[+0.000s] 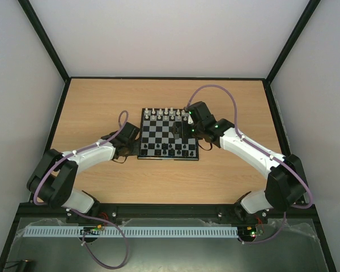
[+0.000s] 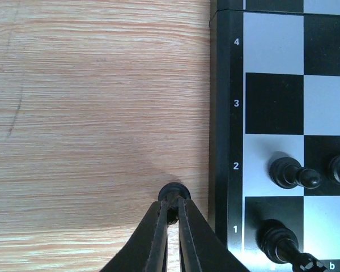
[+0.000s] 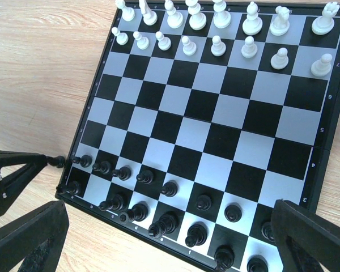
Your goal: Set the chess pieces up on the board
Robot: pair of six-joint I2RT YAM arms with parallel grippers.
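The chessboard (image 1: 158, 134) lies mid-table, white pieces (image 3: 251, 22) along its far rows and black pieces (image 3: 137, 212) along its near rows. Off the board's left edge, a small black piece (image 2: 174, 190) is on the wood. My left gripper is shut, its tips at that piece and partly covering it; I see nothing clearly held. In the right wrist view my left gripper appears at the left beside that piece. My right gripper (image 1: 178, 129) hangs open over the board's right part, its two fingers at the bottom corners of its wrist view.
Bare wooden table (image 1: 102, 99) surrounds the board on all sides. Both arms reach in from the near corners, the right one over the board. Dark frame bars and walls bound the table.
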